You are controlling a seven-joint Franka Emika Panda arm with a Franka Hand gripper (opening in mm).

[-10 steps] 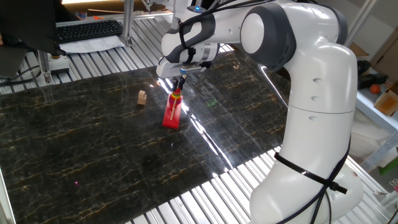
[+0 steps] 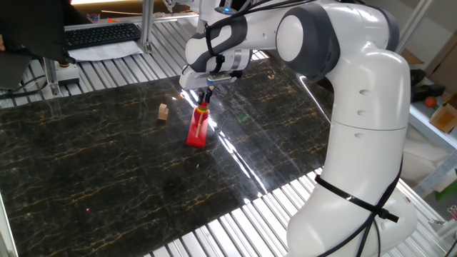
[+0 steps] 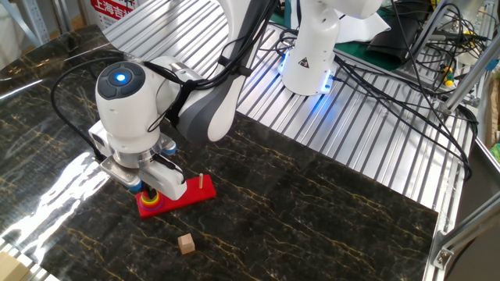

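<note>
A red board lies on the dark marbled tabletop, with one bare wooden peg standing near one end. Toward its other end is a small stack of rings, yellow and red among them. Directly over that stack my gripper points down, its dark fingertips at the top of the stack. Whether the fingers are closed on a ring or standing apart cannot be made out from either view. A small pale wooden block rests on the table a short way from the board, touching nothing else.
Wide areas of the marbled tabletop are clear. Slatted metal borders it by the robot's base. A keyboard lies beyond the table's far edge. Part of another wooden piece shows at the corner.
</note>
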